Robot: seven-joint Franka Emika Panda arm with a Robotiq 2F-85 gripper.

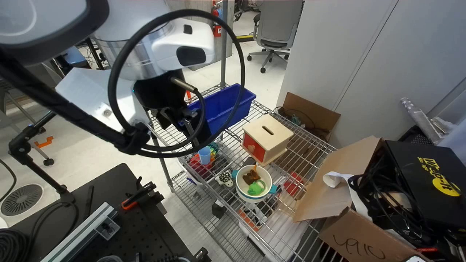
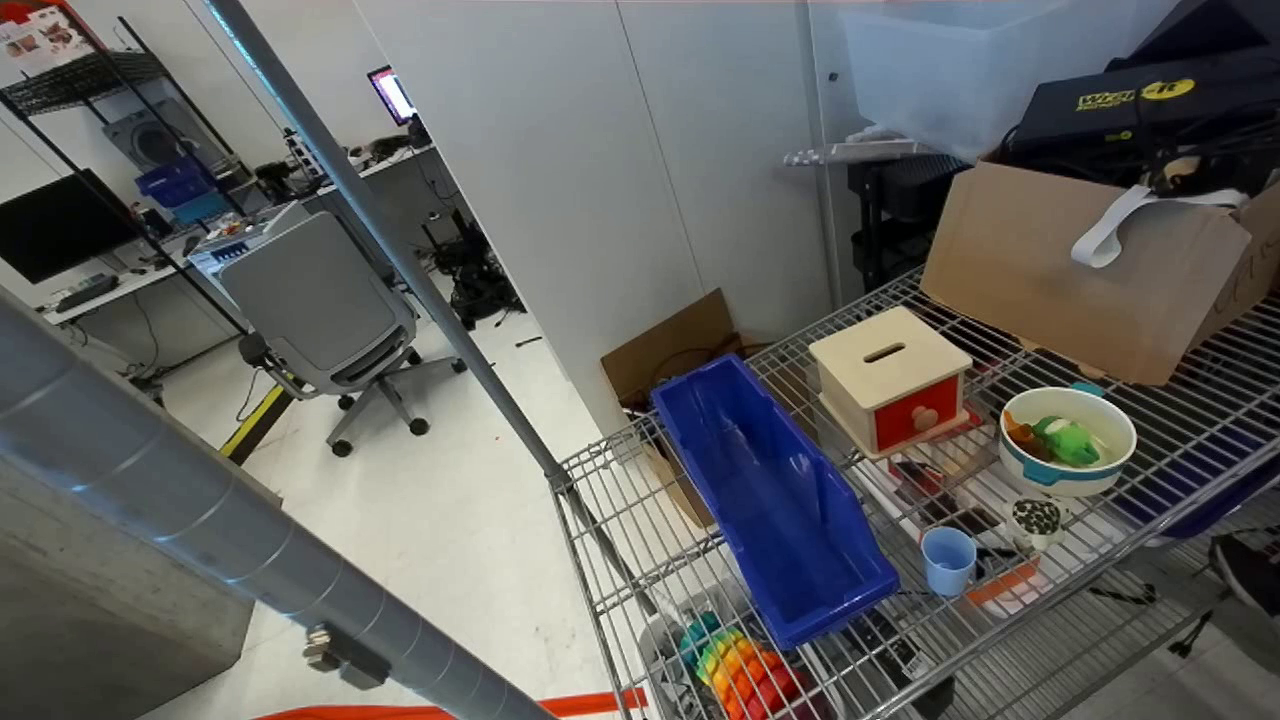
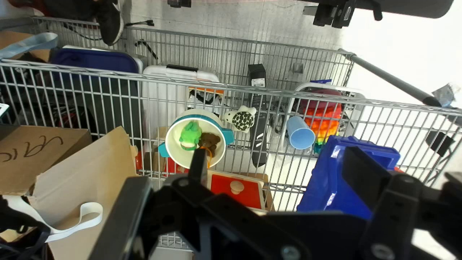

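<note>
My gripper stands open above the wire shelf, its fingers (image 3: pixel 199 167) wide apart and nothing held. On the shelf, a white bowl with teal handles (image 1: pixel 243 195) contains a green toy (image 1: pixel 256 187) and a brown toy (image 3: pixel 209 142). Beside it lies a small spotted turtle toy (image 3: pixel 242 119). A light blue cup (image 2: pixel 949 560) is upright near the front edge. The wooden box (image 2: pixel 890 352) has a slot on top and a red drawer (image 1: pixel 253 147) with a round knob. An empty blue bin (image 2: pixel 768 504) occupies the shelf's far end.
An open cardboard box (image 1: pixel 332 192) with cables and a black case (image 1: pixel 430 183) crowds one end of the shelf. A metal post (image 2: pixel 456 348) rises at the other end. Rainbow-coloured toys (image 2: pixel 741 672) show below the wires. A black cable (image 1: pixel 242 70) loops around the arm.
</note>
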